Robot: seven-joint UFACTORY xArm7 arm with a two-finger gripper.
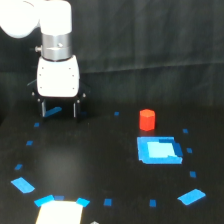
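Observation:
My gripper (59,112) hangs from the white arm at the upper left, its two dark fingers spread wide and nothing visible between them. Well to its right, a red block (147,120) stands on the dark table. Just in front of that block lies a square blue frame (142,152) with a white patch (160,150) inside it. The block does not touch the frame's back edge. A blue piece (53,112) shows on the table near the gripper's left finger.
Small blue marks are scattered over the black table. Larger blue pieces lie at the left (22,185) and right (191,197). A white object (60,212) is cut off by the bottom edge. Open table fills the middle, and a dark curtain (150,50) hangs behind.

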